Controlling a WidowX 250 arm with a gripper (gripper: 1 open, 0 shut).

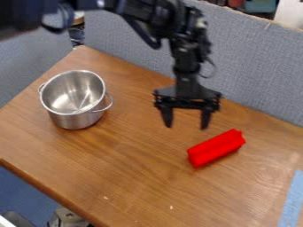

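Observation:
A black robot arm reaches down from the top of the camera view, its gripper (186, 118) hanging open over the back middle of the wooden table (119, 177), nothing visible between its fingers. A red block (215, 148) lies on the table to the front right of the gripper. A steel pot (74, 111) with side handles stands at the left of the table.
The front and centre of the table are bare. A blue strip (289, 199) lies at the right edge. Grey padded walls surround the back and left sides.

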